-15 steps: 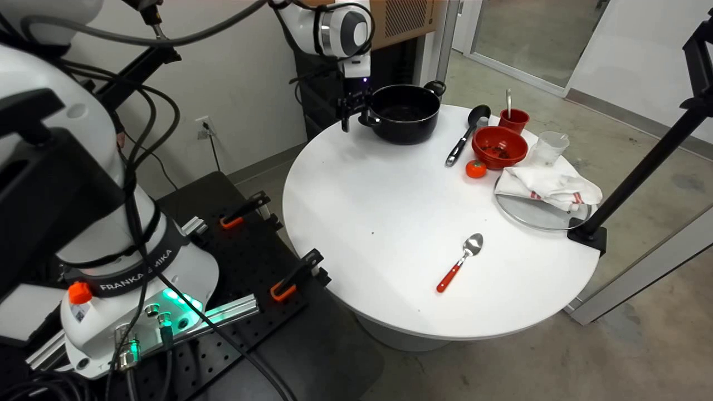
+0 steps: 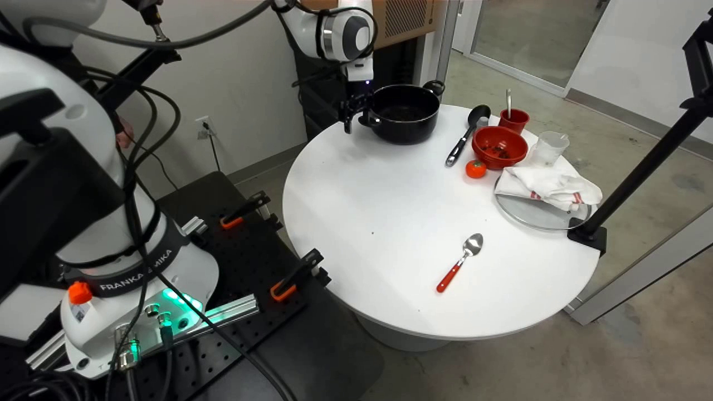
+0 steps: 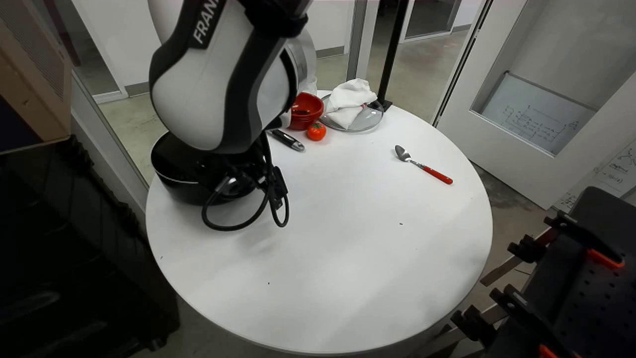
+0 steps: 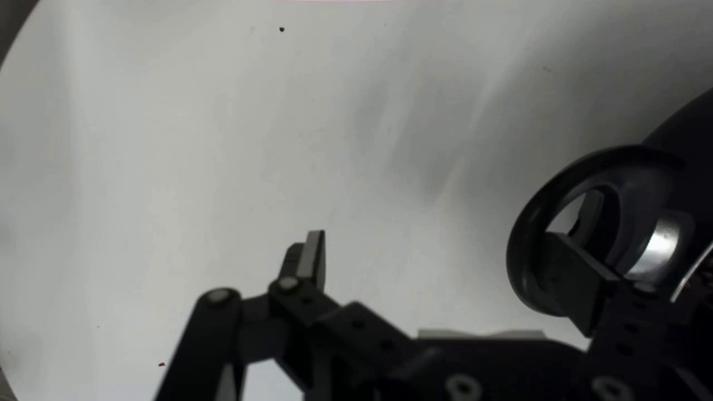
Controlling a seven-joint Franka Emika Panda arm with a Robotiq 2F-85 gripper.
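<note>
A black two-handled pot [image 2: 402, 119] stands at the table's far edge, partly hidden behind the arm in exterior view 2, where its wall [image 3: 179, 190] shows at the left. My gripper is open over the white table, close beside the pot. In the wrist view its left finger [image 4: 312, 260] is over bare table, while the right finger [image 4: 576, 277] overlaps the pot's loop handle [image 4: 525, 244]. Whether that finger sits inside the loop or just above it, I cannot tell. The outer bar of the pot's loop handle is between the fingers.
Right of the pot lie a black ladle [image 2: 457, 150], red bowl [image 2: 499, 146], red cup [image 2: 514, 121], tomato [image 2: 475, 169], clear cup [image 2: 550, 147] and a towel [image 2: 545, 184] on a glass lid [image 2: 535, 217]. A red-handled spoon [image 2: 461, 263] rests nearer. The table's middle [image 2: 394, 214] is clear.
In exterior view 1 my gripper has shifted very slightly to the right, toward the pot. The pot and the other table items look unmoved.
</note>
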